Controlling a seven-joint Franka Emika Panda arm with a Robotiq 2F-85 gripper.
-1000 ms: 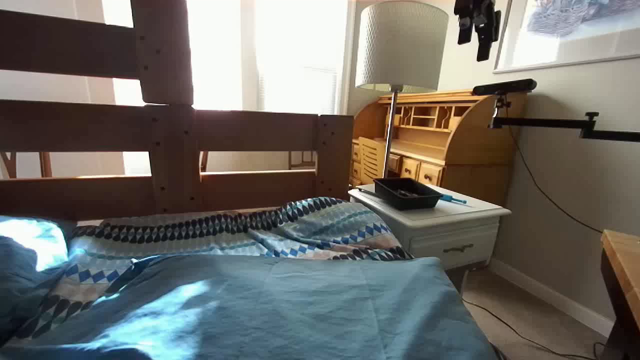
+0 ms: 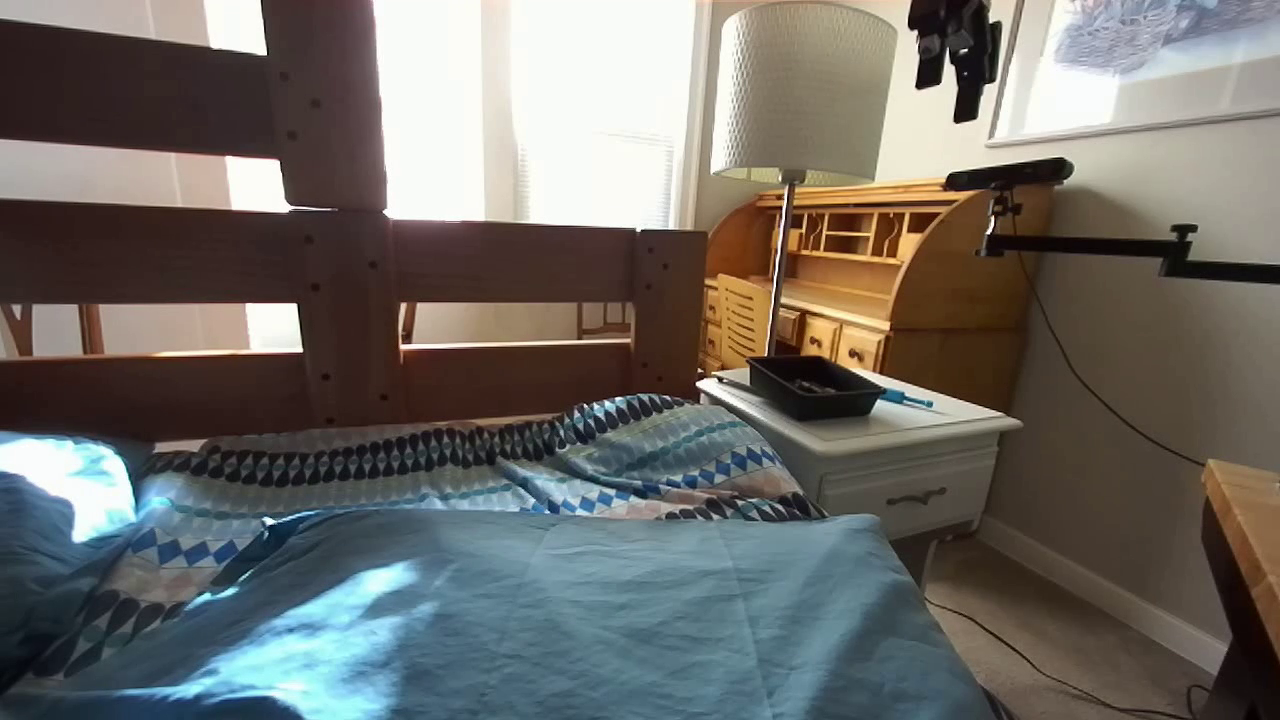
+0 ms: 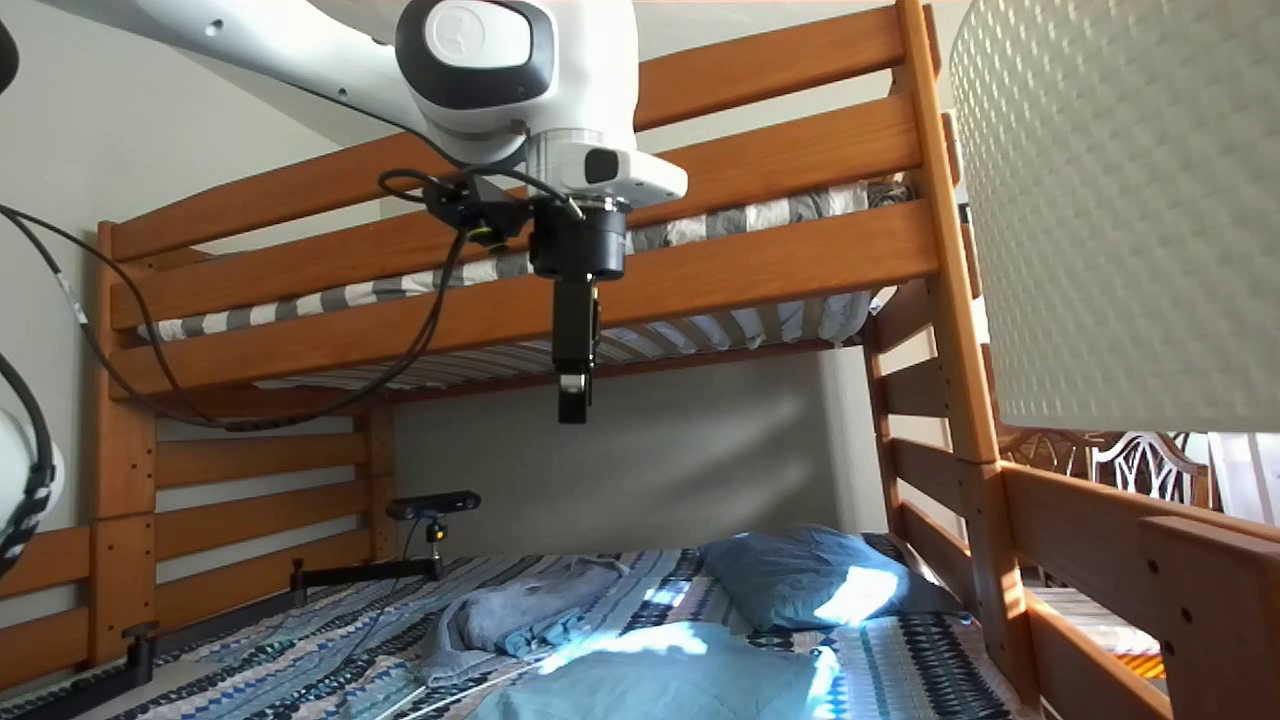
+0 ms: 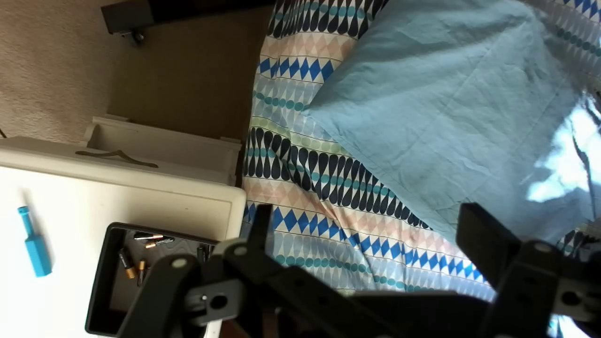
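Note:
My gripper stands open high above the bed, its two dark fingers wide apart in the wrist view and nothing between them. In the second exterior view the gripper (image 3: 573, 414) points straight down, clear of everything. A blue pillowcase-like cloth (image 4: 428, 112) lies spread over the patterned bedding (image 4: 332, 186). On the white nightstand (image 4: 169, 197) sits a black tray (image 4: 100, 293) with several batteries (image 4: 128, 264) in it. Beside the tray lies a blue brush-like tool (image 4: 36, 250).
A lamp (image 2: 804, 96) rises behind the nightstand. Bunk-bed rails (image 3: 768, 150) run behind the arm. Camera mounts (image 2: 1080, 246) reach in from the side, and a blue pillow (image 3: 798, 582) and a greyish cloth (image 3: 522, 610) rest on the bed. Open air surrounds the gripper.

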